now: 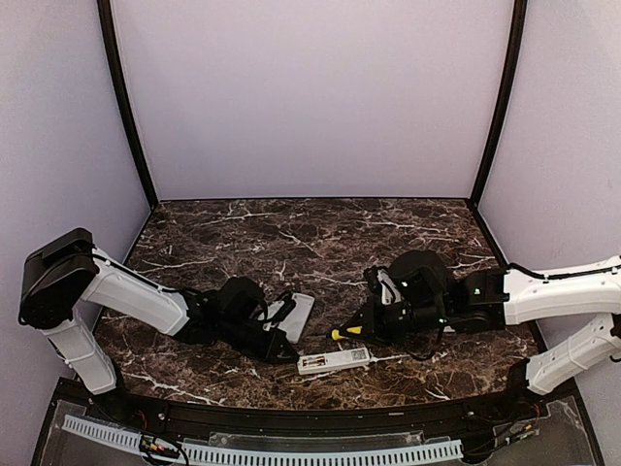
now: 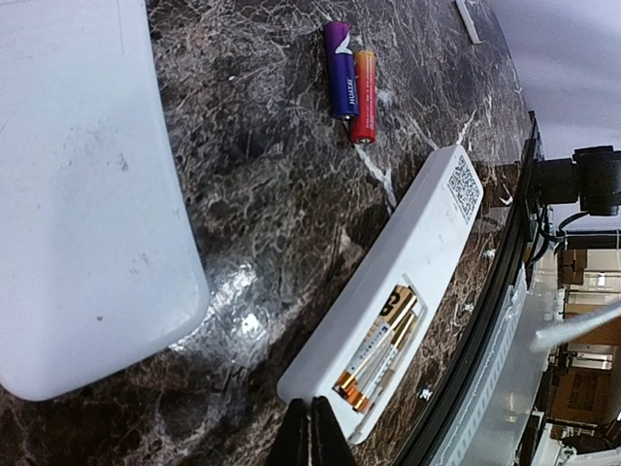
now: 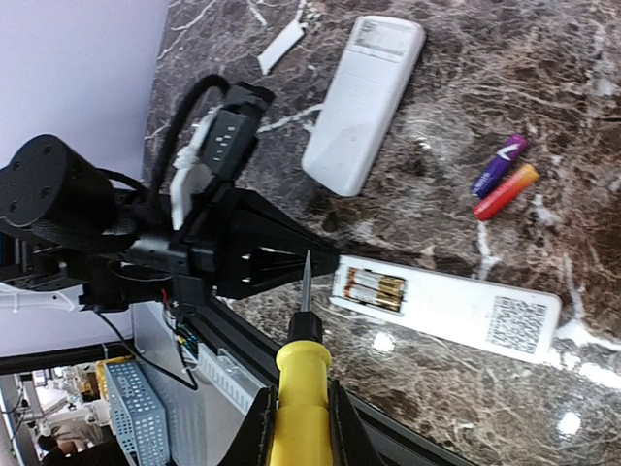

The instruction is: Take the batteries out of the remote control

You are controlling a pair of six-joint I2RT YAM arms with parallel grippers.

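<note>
The white remote control (image 2: 427, 228) lies on the dark marbled table, its battery bay uncovered. Two batteries (image 3: 375, 289) show inside that bay. My left gripper is shut with nothing between its fingers, its tips at the remote's bay end. Held in my shut right gripper is a yellow-handled screwdriver (image 3: 303, 364), its thin metal tip pointing toward the remote and apart from it in the top view. Beyond the remote, a purple battery (image 2: 340, 70) and a red-orange battery (image 2: 364, 97) lie side by side on the table.
A second white remote-like device (image 3: 364, 102) rests behind the left gripper. A small white piece (image 3: 281, 47) lies farther off. The table's front rail (image 1: 291, 413) runs close to the remote. The back of the table is clear.
</note>
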